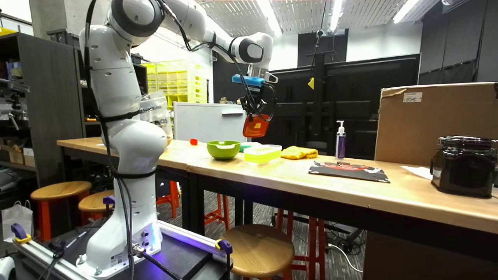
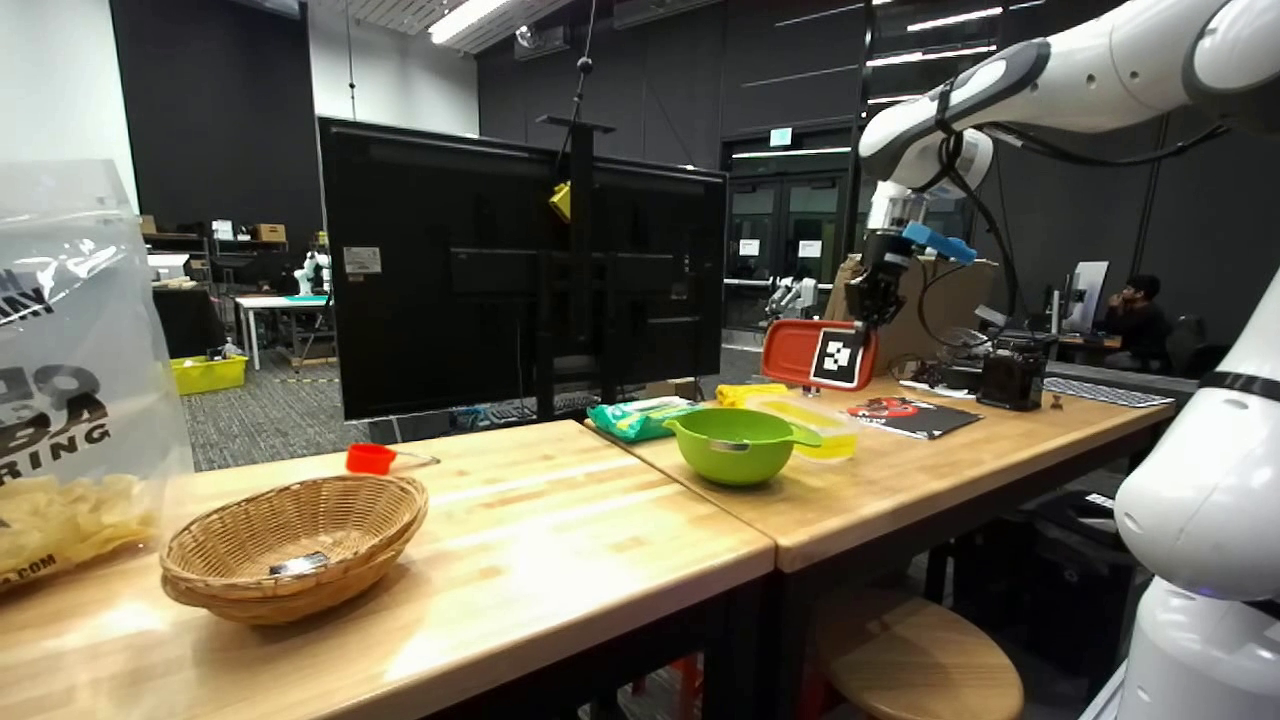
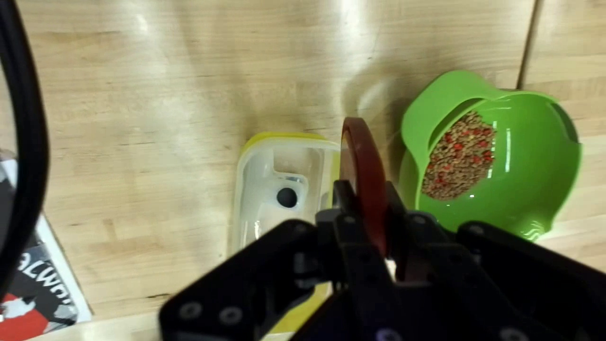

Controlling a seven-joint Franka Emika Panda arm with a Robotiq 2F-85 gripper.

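Note:
A flat red lid (image 2: 786,352) with a black-and-white marker on one face hangs on edge above the table. My gripper is shut on it, and the wrist view shows the lid (image 3: 364,165) edge-on between the fingers. Below lies the yellow container (image 3: 267,187) with a whitish inside, partly covered by the gripper and lid. Beside it stands the green bowl (image 3: 522,165), holding brown grains with red bits. The lid is clear of both in exterior view 1, where the bowl (image 1: 223,149) and container (image 1: 262,154) rest on the table.
A yellow cloth (image 1: 299,152), a pump bottle (image 1: 341,142) and a dark magazine (image 1: 349,171) lie beyond the container. A green packet (image 2: 642,416) sits behind the bowl. The wicker basket (image 2: 294,546) and red scoop (image 2: 371,457) are on the other table half, with bare wood between.

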